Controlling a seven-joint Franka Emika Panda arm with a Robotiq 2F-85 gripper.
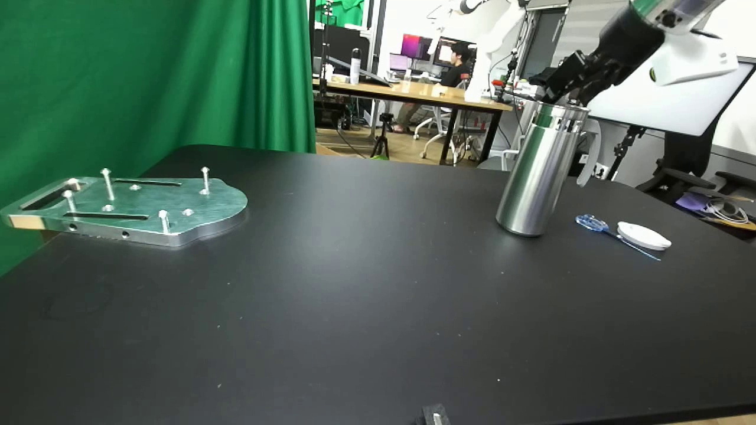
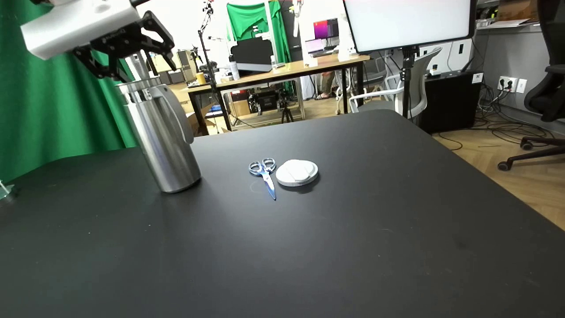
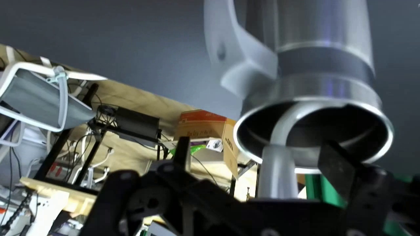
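A tall steel pitcher [image 1: 535,173] with a grey handle stands upright on the black table, also seen as the pitcher [image 2: 164,138] in exterior view 2. Its lid is off and its mouth faces the wrist camera. A grey curved tool [image 3: 279,171] reaches through the mouth, its thick end sticking out past the rim. Just over the rim is my gripper [image 2: 141,69], fingers spread wide, with the tool's end standing between the fingers and apparently clear of both. The wrist view shows the gripper open. How deep the tool sits is hidden.
Blue-handled scissors [image 2: 267,175] and a round white lid [image 2: 297,172] lie near the pitcher. A metal plate with upright pins [image 1: 134,202] is at the far left of exterior view 1. Between them the table is clear.
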